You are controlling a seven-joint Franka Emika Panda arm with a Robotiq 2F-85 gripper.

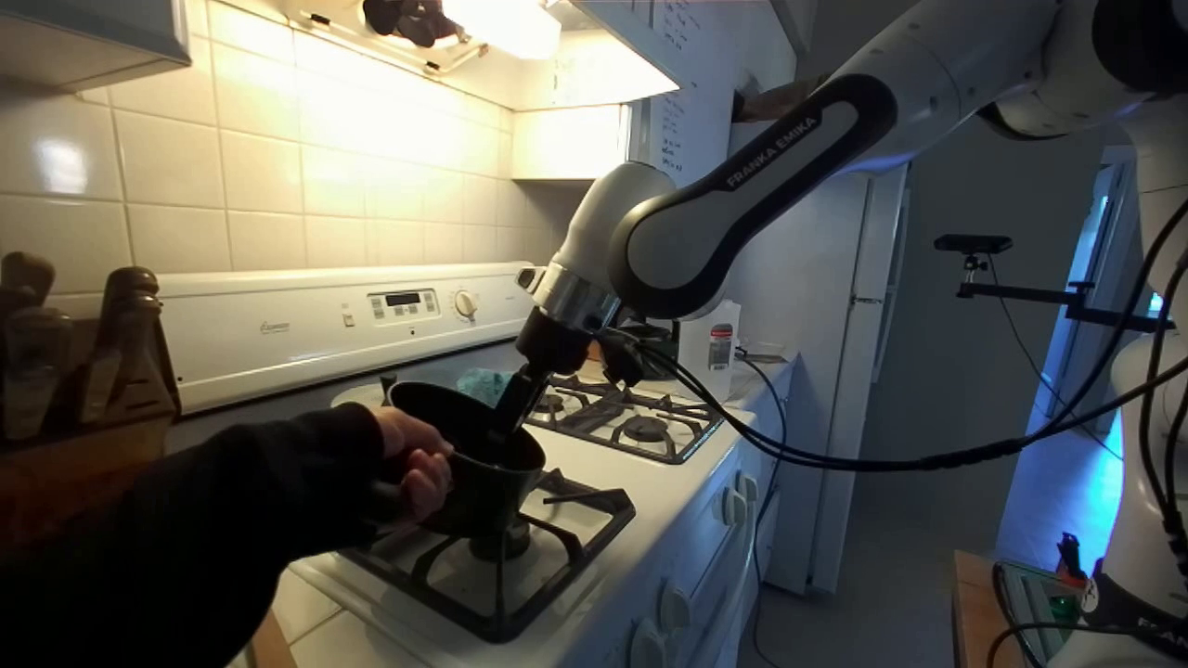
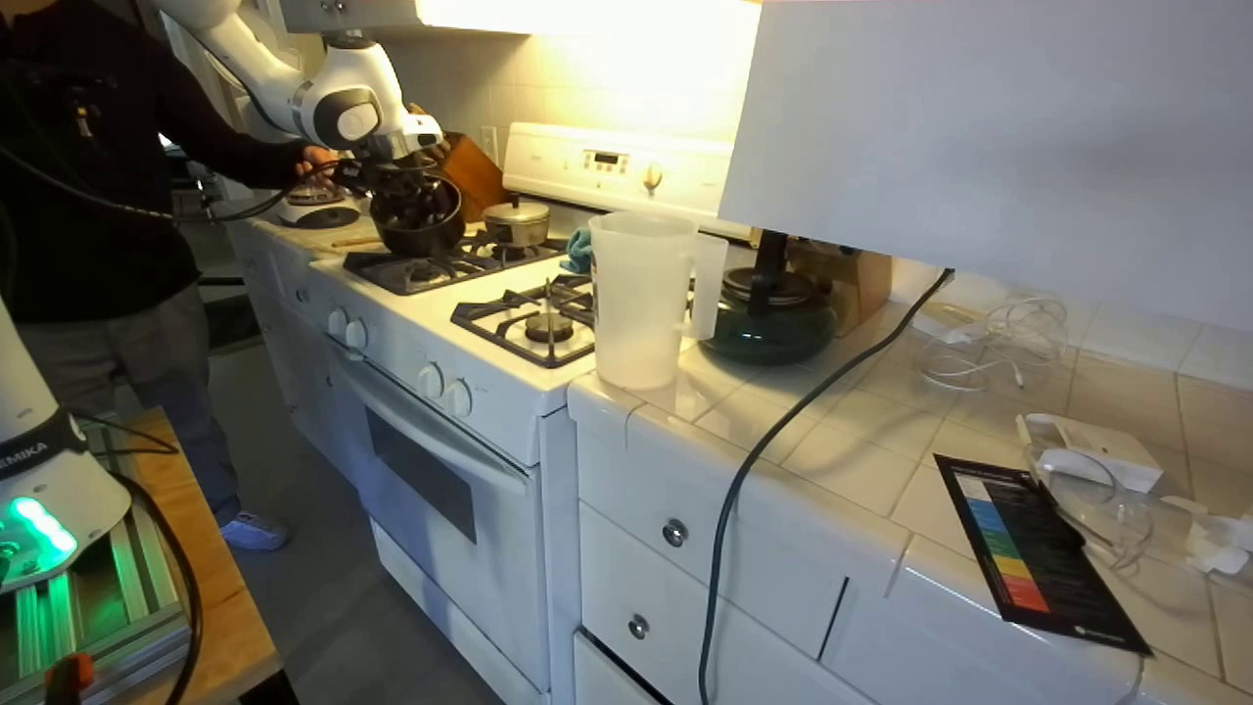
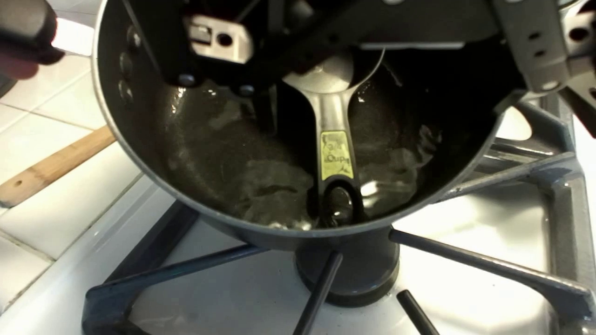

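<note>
A dark pot [image 1: 481,503] is held over the front burner by a person's hand [image 1: 418,462] in exterior view 1. My gripper [image 1: 507,432] points down into its opening. In the wrist view, a measuring cup [image 3: 334,117] lies inside the pot, its metal handle bearing a yellow "3/4 Cup" label [image 3: 335,155]. The handle's black looped end rests near the pot's closer wall. Dark gripper parts cover the top of that view and partly hide the bowl. How the fingers stand, and whether they touch the cup, cannot be made out.
Black burner grates [image 1: 496,618] lie below and around the pot. A lidded pot [image 2: 517,223] sits at the stove's back; a clear pitcher [image 2: 640,305] and a green kettle [image 2: 769,323] stand on the counter. A knife block [image 1: 83,412] is at the left.
</note>
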